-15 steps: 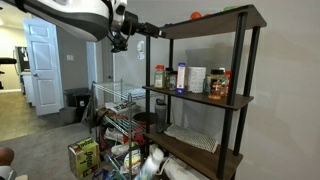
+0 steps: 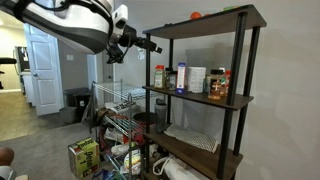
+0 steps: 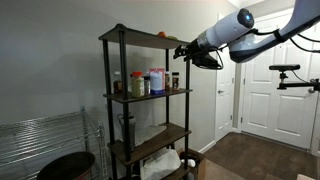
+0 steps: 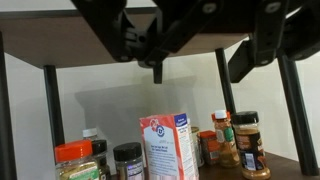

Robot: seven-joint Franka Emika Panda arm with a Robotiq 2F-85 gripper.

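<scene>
My gripper (image 2: 153,46) is beside the left front post of the dark shelving unit (image 2: 215,102), just under its top board. In exterior view 2 the gripper (image 3: 183,52) points toward the unit's upper right corner. Its dark fingers (image 4: 240,62) fill the top of the wrist view, blurred and close to the lens. What lies between them cannot be made out. Beyond them a red, white and blue carton (image 4: 165,145) stands among jars on the middle shelf. A red-lidded jar (image 4: 76,160) is to its left, and a black-lidded spice bottle (image 4: 249,145) to its right.
An orange-red round thing (image 2: 195,15) sits on the top board. A wire rack (image 2: 120,98) stands left of the unit, with a yellow box (image 2: 84,157) on the floor. A white bundle (image 2: 180,169) rests low down. Middle-shelf items are crowded; the wall is close behind.
My gripper has tilted and dropped slightly at the shelf post. A pale bluish shape seen low in front of the unit one second ago no longer shows. The shelf items stand unchanged.
</scene>
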